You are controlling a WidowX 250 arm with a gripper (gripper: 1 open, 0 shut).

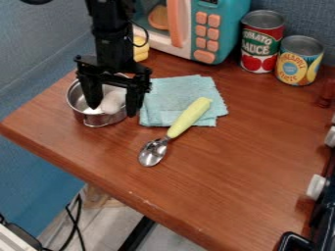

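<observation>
My black gripper (113,86) hangs over a steel pot (97,116) at the left of the table, its fingers reaching down at the pot. A white object (110,101) shows inside the pot, partly hidden by the gripper; whether the fingers hold it I cannot tell. A spoon with a pale yellow handle (187,116) lies on a folded light blue cloth (170,94) to the right of the pot.
A teal toy microwave (226,25) stands at the back, with a tomato can (260,49) and a second can (300,63) right of it. A black appliance (311,225) is at the right edge. The table's front middle is clear.
</observation>
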